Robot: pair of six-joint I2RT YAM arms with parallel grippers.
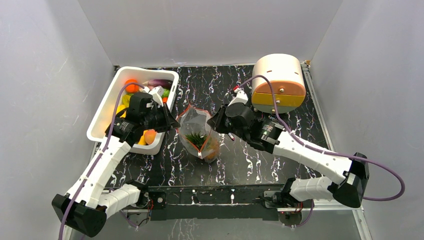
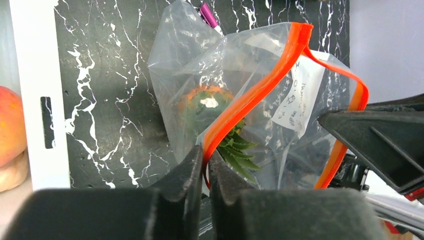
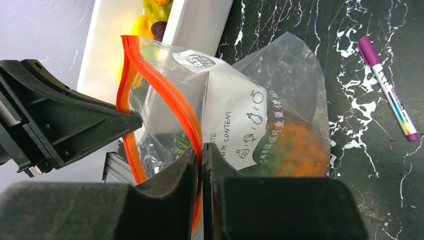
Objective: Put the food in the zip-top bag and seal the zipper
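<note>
A clear zip top bag (image 1: 192,122) with an orange zipper rim (image 2: 260,92) stands at mid-table, its mouth spread wide between both grippers. Inside it sits a pineapple-like food with green leaves (image 2: 239,150), and its orange-brown body (image 3: 297,150) shows blurred through the plastic. My left gripper is shut on one side of the rim, which runs in between its fingertips. On the opposite side, my right gripper is shut with the rim pinched at its tips. The zipper's two sides are apart.
At the left, a white bin (image 1: 102,115) holds assorted toy food, close beside the left arm. A purple-capped marker (image 3: 387,87) lies on the dark marbled table near the bag. The rounded cream bread box (image 1: 279,82) occupies the back right.
</note>
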